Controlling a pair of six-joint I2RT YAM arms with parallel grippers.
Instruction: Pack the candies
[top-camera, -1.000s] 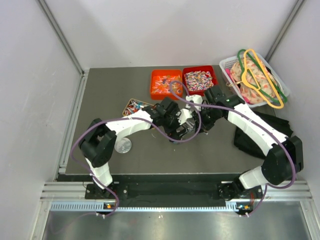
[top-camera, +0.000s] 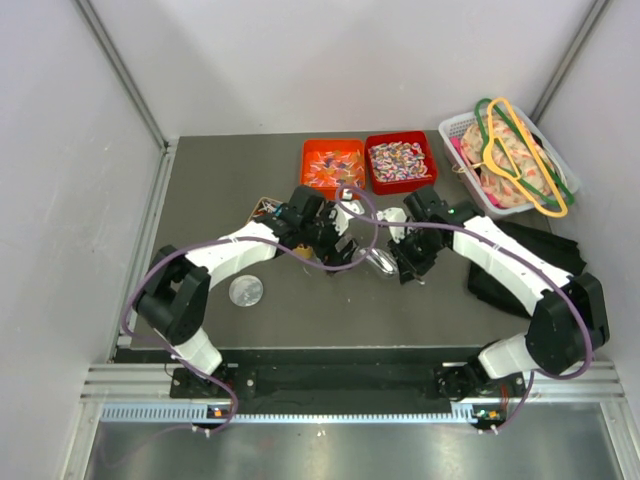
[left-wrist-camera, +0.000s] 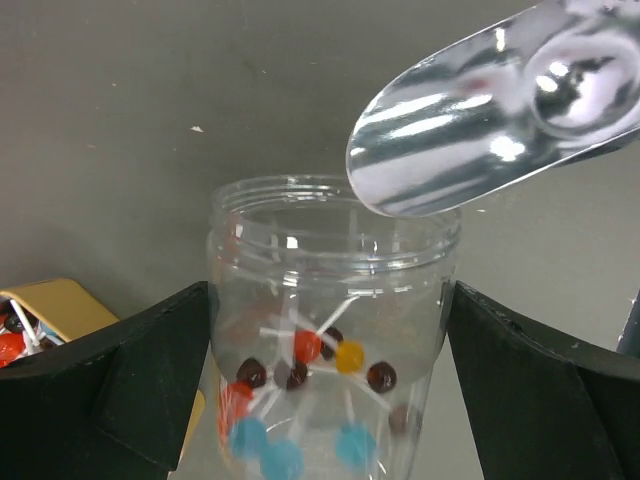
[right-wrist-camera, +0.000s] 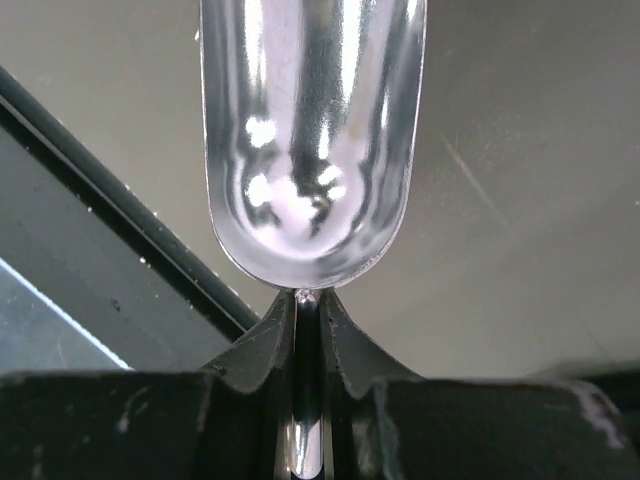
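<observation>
A clear plastic jar (left-wrist-camera: 325, 290) with round candies and pale sticks inside shows in the left wrist view. My left gripper is open, its fingers (left-wrist-camera: 130, 385) on either side of the jar. In the right wrist view, my right gripper is shut on the handle of a shiny metal scoop (right-wrist-camera: 310, 150). The scoop's bowl looks empty. From the left wrist, its lip (left-wrist-camera: 400, 165) appears over the jar's rim at the upper right. Behind, an orange bin (top-camera: 332, 166) and a red bin (top-camera: 398, 160) hold many candies.
A small tan tray of candies (top-camera: 266, 207) lies partly behind the left arm. A clear round lid (top-camera: 246, 291) rests at the front left. A white basket with hangers (top-camera: 512, 155) and black cloth (top-camera: 528, 268) occupy the right side. The front middle of the table is bare.
My left gripper has moved to the left. My right gripper and the scoop have shifted toward the front of the table. More of the tan tray is now covered by the left arm.
</observation>
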